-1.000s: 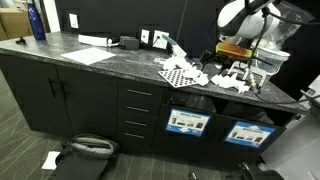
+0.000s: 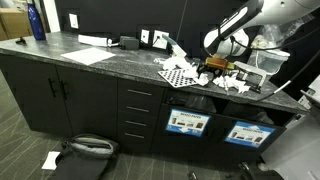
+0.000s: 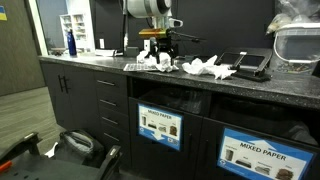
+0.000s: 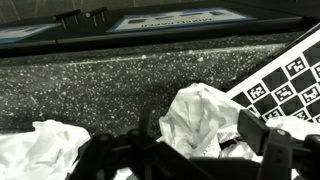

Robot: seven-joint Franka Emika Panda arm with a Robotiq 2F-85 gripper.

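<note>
A crumpled white paper (image 4: 197, 112) lies on the dark speckled counter, in the middle of the wrist view. My gripper is over its near part, fingers apart with a finger on either side; contact cannot be told. Another crumpled paper (image 4: 40, 150) is at the left of that view. In exterior view 1 the gripper (image 2: 213, 63) is low over the white papers, right beside the checkered board. Exterior view 2 shows the gripper (image 3: 164, 42) just above a white crumpled heap (image 3: 160, 62), partly hiding it.
A black-and-white marker board (image 4: 290, 90) lies close by on the counter. More crumpled paper (image 3: 210, 68) and a clear bin (image 3: 295, 42) stand to the right. Below are open bins with mixed paper labels (image 3: 160, 124). A grey bag (image 2: 85, 160) rests on the floor.
In exterior view 1 the gripper has moved a little left and come down, to low over the white papers. The papers look unmoved.
</note>
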